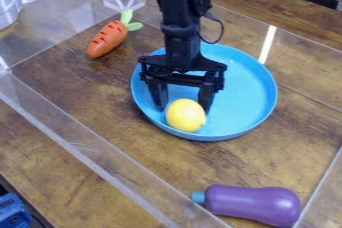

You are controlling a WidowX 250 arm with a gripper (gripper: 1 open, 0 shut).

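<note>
A black gripper (183,98) reaches down from the top into a blue bowl (249,99), its fingers spread on either side above a yellow lemon-like toy (186,117) lying in the front of the bowl. Whether the fingers touch the yellow toy is hard to tell.
An orange carrot toy (107,39) lies at the upper left, outside the bowl. A purple eggplant toy (254,204) is at the lower right. The wooden surface (67,122) is clear to the left, with transparent edges along the sides.
</note>
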